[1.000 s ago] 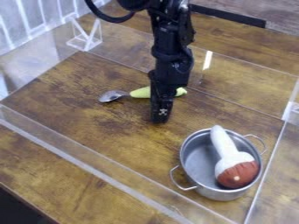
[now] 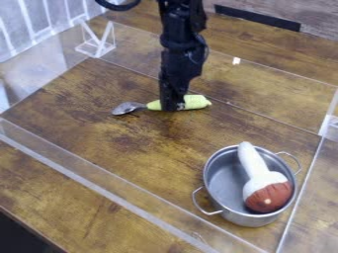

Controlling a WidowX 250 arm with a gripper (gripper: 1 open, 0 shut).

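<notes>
My black gripper (image 2: 173,102) is in the upper middle, shut, its tip just over a pale yellow-green object (image 2: 195,102) lying on the wooden table. A silver spoon (image 2: 126,108) lies at that object's left, touching or very close to it. Whether the tip touches either is unclear.
A steel pot (image 2: 224,191) at the lower right holds a white and red-brown object (image 2: 267,196). Clear plastic walls border the table (image 2: 93,168). The middle and left of the tabletop are largely bare.
My gripper has moved back and to the left, away from the front of the yellow-green object to over it. The other things look unmoved.
</notes>
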